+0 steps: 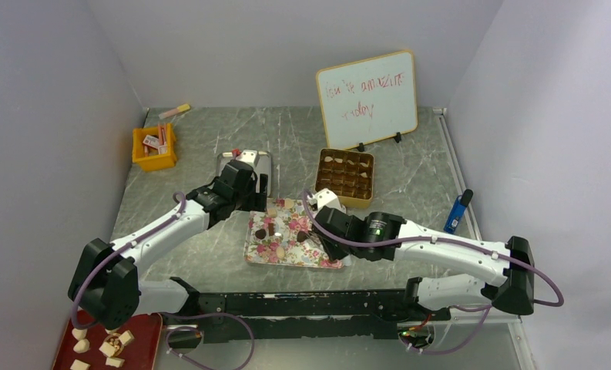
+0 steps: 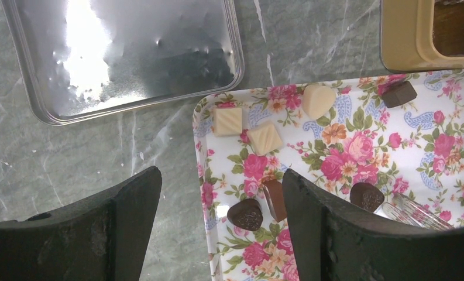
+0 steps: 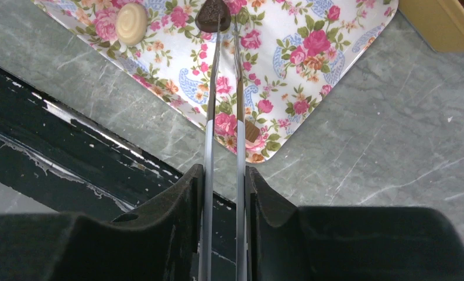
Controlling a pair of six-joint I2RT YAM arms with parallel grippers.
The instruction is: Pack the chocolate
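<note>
A floral tray [image 1: 256,250] holds dark and white chocolates. My right gripper carries long metal tongs, their tips narrowly apart over a dark heart chocolate [image 3: 209,13]; whether they grip it cannot be told. A round white chocolate [image 3: 130,23] lies nearby. My left gripper is open above the tray's left edge, with a dark chocolate [image 2: 245,215], a brown bar [image 2: 275,201] and white squares [image 2: 227,122] below. The gold box [image 1: 346,199], with dividers and some pieces inside, stands behind the tray.
A metal tray [image 2: 130,47] lies at the back left of the floral tray. An orange bin [image 1: 154,160], a whiteboard [image 1: 367,100] and a blue object [image 1: 456,212] stand around the edges. Counter space at right is clear.
</note>
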